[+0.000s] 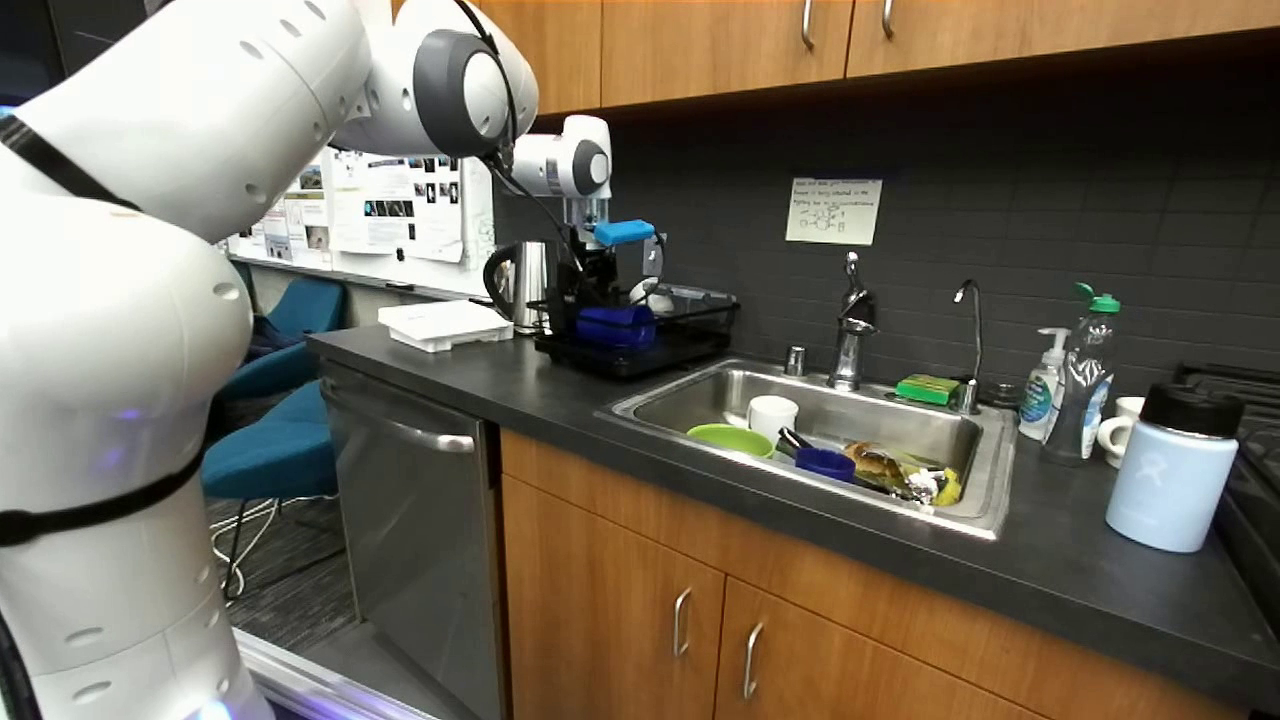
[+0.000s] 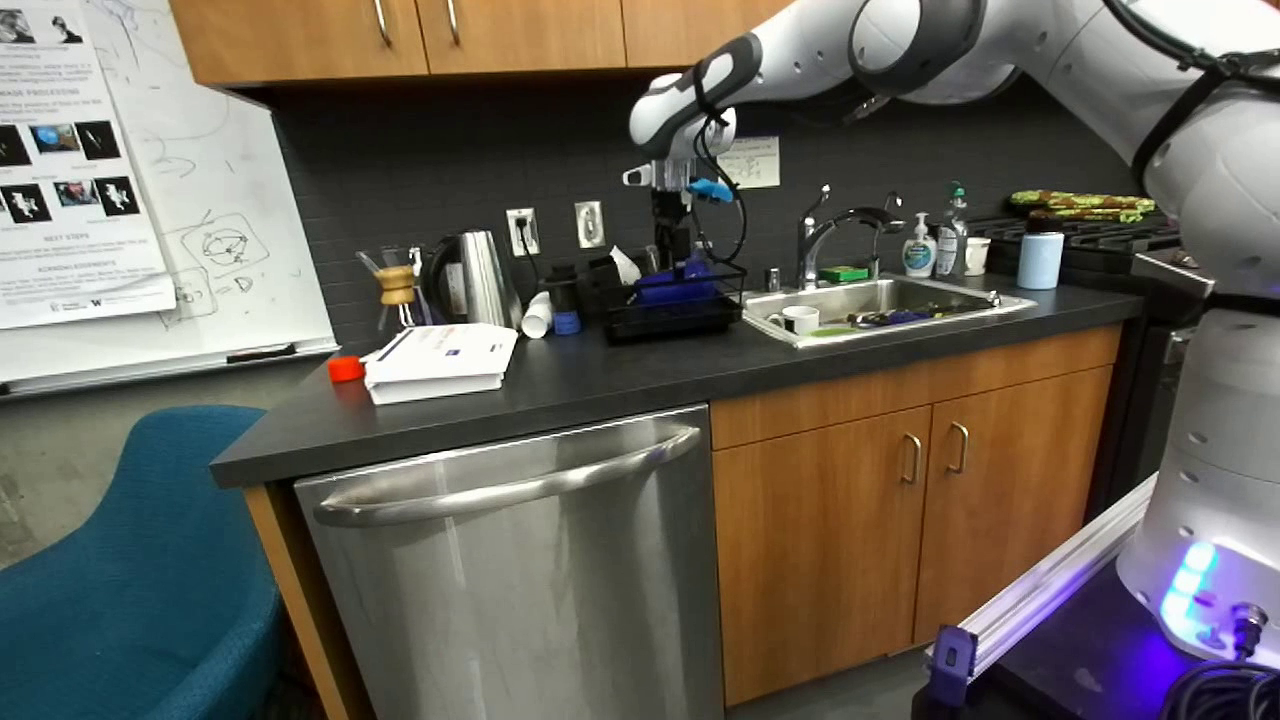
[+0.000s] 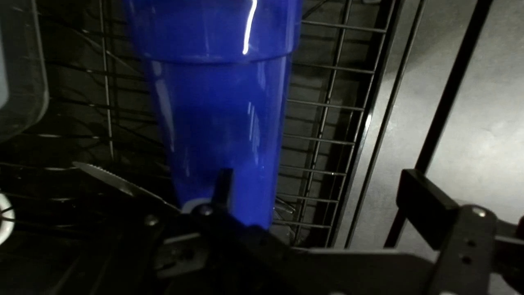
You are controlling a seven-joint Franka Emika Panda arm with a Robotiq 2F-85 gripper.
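A shiny blue cup (image 3: pixel 221 113) lies on its side in the black dish rack (image 3: pixel 339 98), filling the upper middle of the wrist view. In exterior view 1 the same blue cup (image 1: pixel 617 325) shows near the front of the rack. My gripper is open, its fingers spread wide apart. One finger (image 3: pixel 223 189) overlaps the cup's lower end in the picture; whether it touches cannot be seen. The other finger (image 3: pixel 425 206) appears beyond the rack's edge, over a grey surface. Nothing shows held between them.
Inside the rack are a serrated knife (image 3: pixel 115 180) and a clear container (image 3: pixel 22 73). A kettle (image 2: pixel 477 282) stands left of the rack, with a white box (image 2: pixel 439 362) nearer the counter's front. To the right, the sink (image 1: pixel 986 492) holds several dishes.
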